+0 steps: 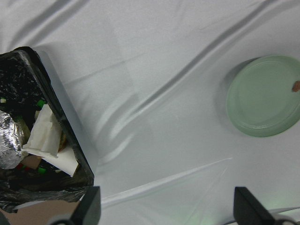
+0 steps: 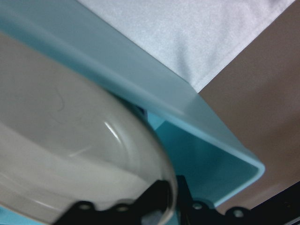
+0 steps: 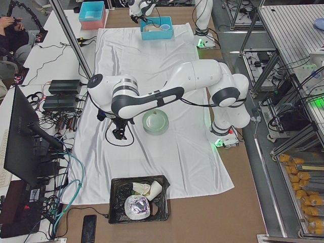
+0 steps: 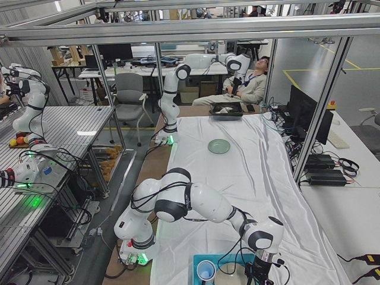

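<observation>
My left gripper (image 3: 120,130) hangs over the white cloth between a black bin (image 1: 28,75) lined with black plastic and a green plate (image 1: 263,96) with a small brown bit on it. The bin holds foil and white paper (image 1: 44,131). The left gripper's fingertips stand wide apart with nothing between them. At the far end, my right gripper is at a beige dish (image 2: 75,131) inside a blue bin (image 2: 206,164); its fingers are at the dish's rim, and whether they grip it is unclear.
A light blue cup (image 4: 206,270) sits in the blue bin. A phone (image 3: 89,228) lies beside the black bin. Monitors and cables line the table to one side. Much of the cloth (image 3: 142,55) is clear.
</observation>
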